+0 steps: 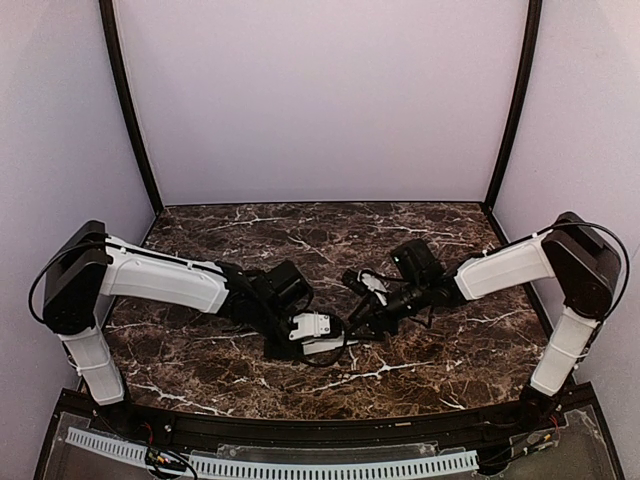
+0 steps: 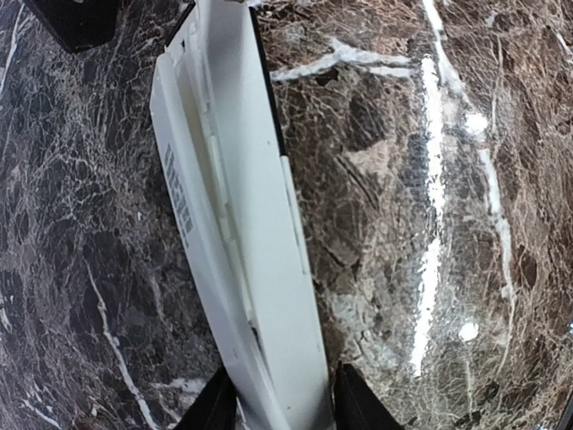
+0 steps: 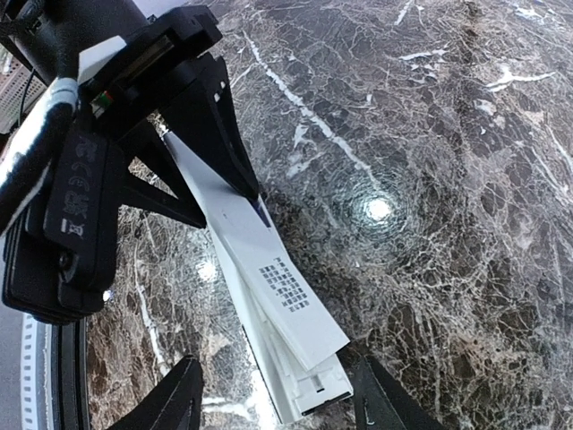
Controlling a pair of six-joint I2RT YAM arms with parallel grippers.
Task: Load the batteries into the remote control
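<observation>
The white remote control (image 2: 277,269) lies low over the marble table, its back cover (image 3: 273,278) askew on top and a channel showing beside it. My left gripper has its fingers either side of one end; in the right wrist view they reach onto the remote from the upper left. Whether they press on it I cannot tell. My right gripper is part open, its fingertips either side of the remote's other end, with the body between them. I cannot make out any batteries in these views.
The dark marble table (image 1: 320,240) is clear behind and in front of the arms. Pale walls stand at the back and sides, and a slotted metal strip (image 1: 270,466) runs along the front edge.
</observation>
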